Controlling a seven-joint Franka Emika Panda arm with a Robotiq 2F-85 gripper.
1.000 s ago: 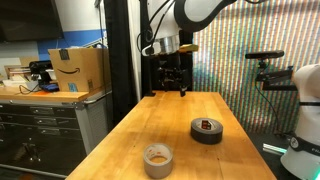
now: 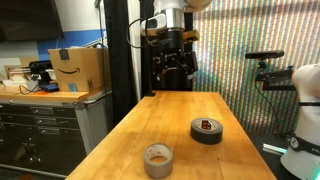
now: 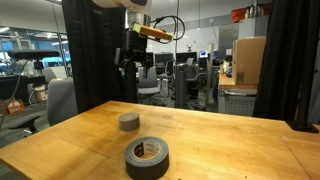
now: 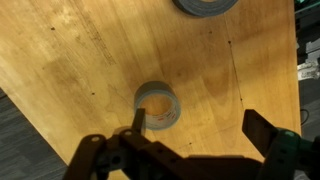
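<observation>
My gripper hangs well above the table, pointing down, its two dark fingers wide apart in the wrist view with table and a roll of tape visible between them. A grey-tan roll of tape (image 4: 168, 115) lies flat below, nearer the left finger and clear of it. In exterior view 1 that tan roll (image 2: 158, 167) is at the front of the table. A larger black roll (image 2: 206, 136) lies to its right, with a small dark-and-red patch at its hole. The black roll (image 4: 205, 8) is cut off by the top edge of the wrist view.
The wooden table (image 2: 135, 130) is otherwise largely bare around the rolls. A cardboard box (image 2: 80, 70) stands on a bench over a dark drawer cabinet (image 2: 45, 130) to the left, away from the table. Black curtains (image 3: 85, 60) hang behind.
My gripper has shifted slightly right and up in exterior view 1, still above the table. Both rolls have stayed where they were.
</observation>
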